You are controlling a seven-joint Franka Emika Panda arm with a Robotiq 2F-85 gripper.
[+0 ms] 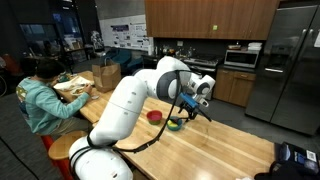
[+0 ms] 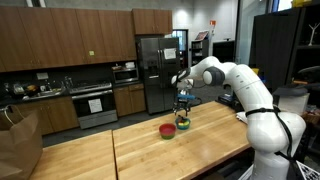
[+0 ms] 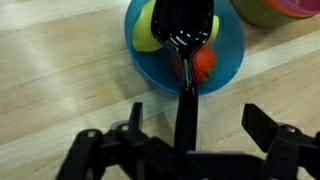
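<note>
In the wrist view a blue bowl [image 3: 232, 52] holds a yellow item [image 3: 140, 28] and a red strawberry-like item [image 3: 204, 66]. Across it lies a black utensil [image 3: 187, 112], its wide end over the bowl and cut off by the top edge. Its thin handle runs down between the fingers of my gripper. The fingers stand wide apart, with a gap on both sides of the handle. In exterior view 1 the blue bowl [image 1: 174, 125] sits on the table beneath the gripper [image 1: 190, 110].
A red bowl [image 2: 167, 131] stands beside the blue one, and its rim shows at the wrist view's upper right. Bare wooden table [image 1: 215, 150] spreads to the right in exterior view 1. A person [image 1: 48, 100] sits at the left, near a brown paper bag [image 1: 107, 75].
</note>
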